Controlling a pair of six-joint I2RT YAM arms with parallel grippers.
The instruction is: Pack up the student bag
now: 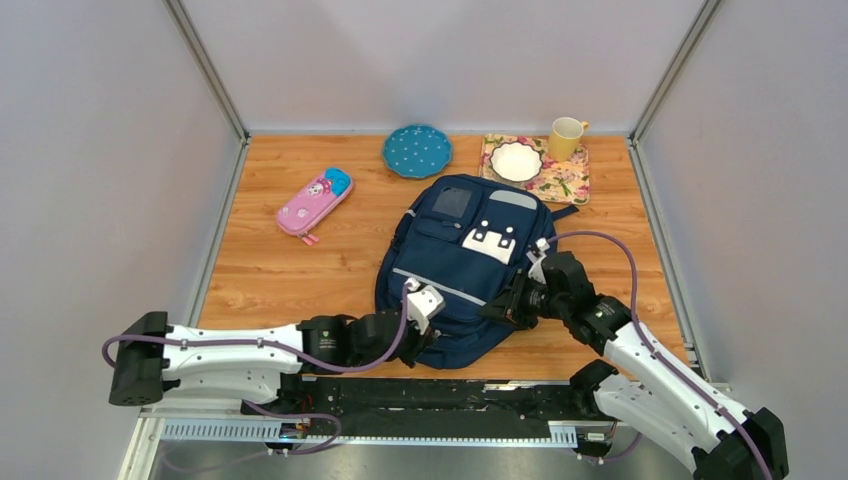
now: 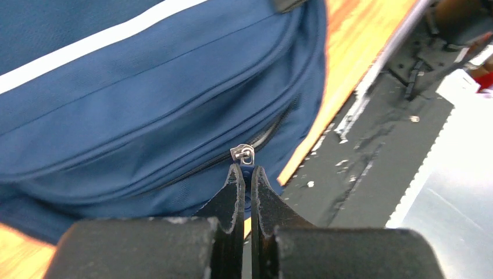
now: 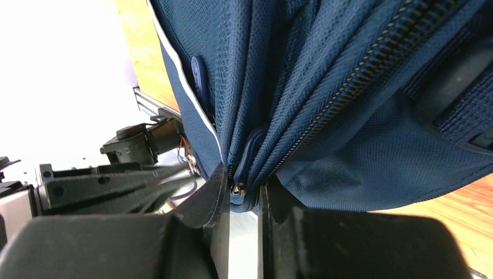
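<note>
The navy backpack (image 1: 460, 240) lies flat in the middle of the table. At its lower edge my left gripper is shut at a metal zipper pull (image 2: 244, 152), with little showing between the fingertips. My right gripper is at the bag's right side, its fingertips around a bunched fold of navy fabric and a zipper pull (image 3: 253, 148); whether it is fully closed on them is unclear. A pink pencil case (image 1: 312, 205) lies at the left.
A blue plate (image 1: 416, 151) is at the back, with a floral tray (image 1: 565, 185) holding a white dish (image 1: 516, 160) and yellow mug (image 1: 565, 138) at back right. The left part of the table is clear except for the pink pencil case.
</note>
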